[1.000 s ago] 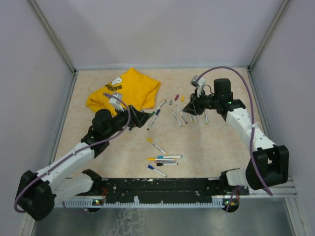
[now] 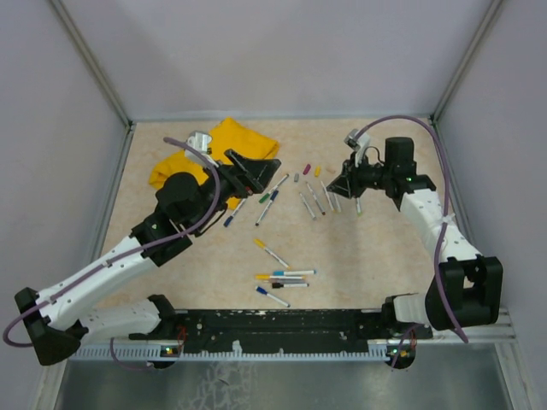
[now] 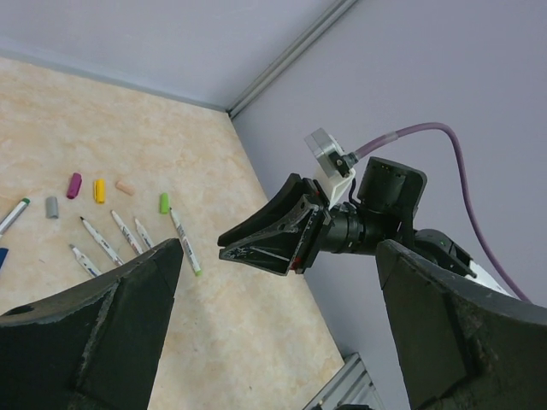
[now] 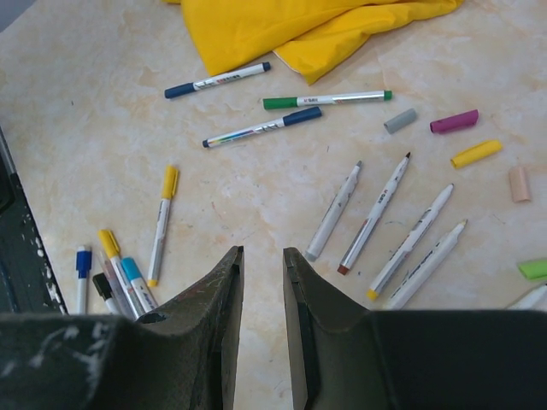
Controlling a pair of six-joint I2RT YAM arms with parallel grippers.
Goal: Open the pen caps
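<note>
My left gripper [image 2: 272,175] is raised high over the back left, fingers wide open and empty. My right gripper is part open, a clear gap between its fingers and nothing in it; in the top view it hangs near the uncapped pens. Bare tips show on the grey pen [image 4: 334,211], the brown-ended pen [image 4: 376,212] and the yellow-ended pen [image 4: 413,240]. Caps sit on the green pen [image 4: 338,99], two navy pens, one of them nearer [image 4: 261,130], and the lone yellow pen [image 4: 162,224].
Loose caps lie apart: grey [image 4: 400,120], purple [image 4: 454,121], yellow [image 4: 476,154], peach [image 4: 520,184] and green [image 4: 534,269]. A yellow cloth [image 2: 235,141] covers the back left. Several capped pens cluster near the front edge, including a blue-capped one [image 2: 295,272]. Table at the front right is bare.
My left arm has risen towards the top camera, its gripper shifting right and back. The right gripper has moved slightly to the right. Pens and caps in view appear unmoved.
</note>
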